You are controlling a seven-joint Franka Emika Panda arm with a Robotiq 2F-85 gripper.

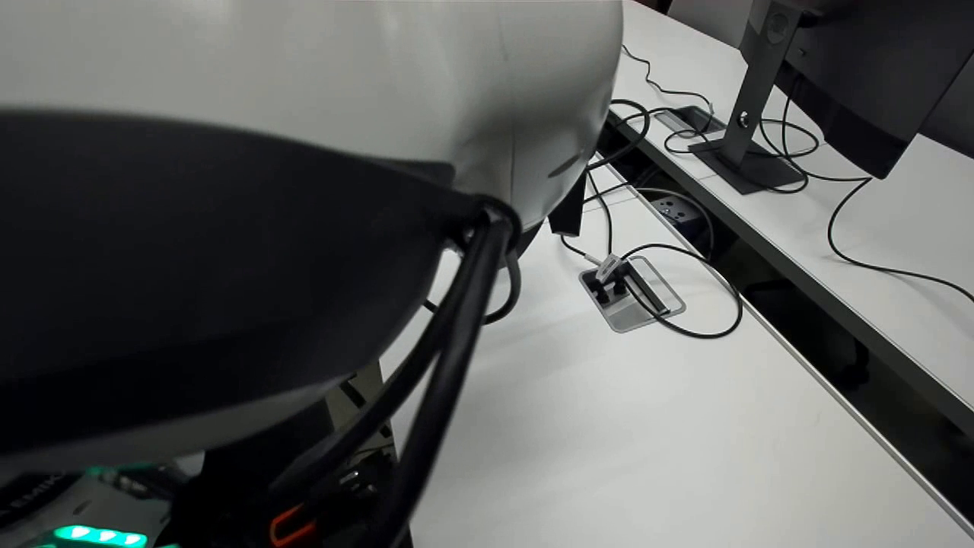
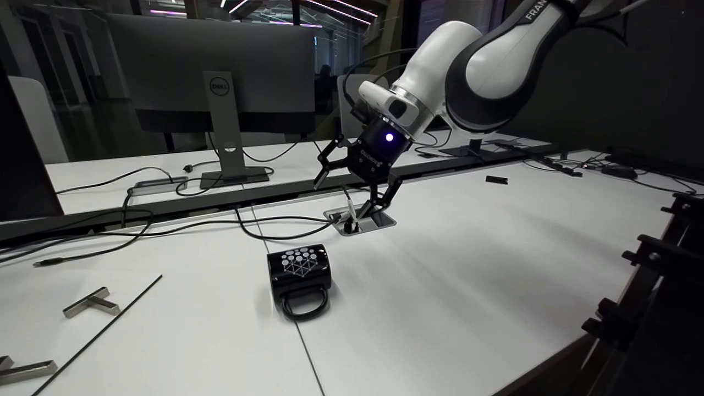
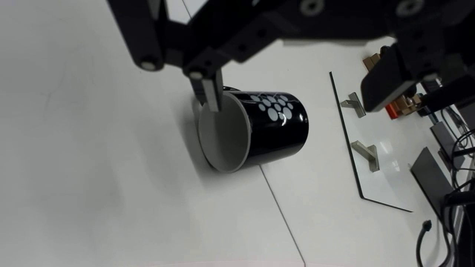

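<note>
A black mug with white dots and lines lies on its side on the white table. Its pale, empty inside faces left in the wrist view, and the handle points to the table's front edge in exterior view 2. My gripper is open above the table, behind and a little right of the mug, with space between its fingers. From the wrist, one fingertip overlaps the mug's rim in the picture; the other is far to the right. The arm hides mug and gripper in exterior view 1.
Cables and a socket box lie near the back edge. A clear panel with metal handles lies left of the mug. A monitor stands on the desk behind. The table to the right is mostly bare.
</note>
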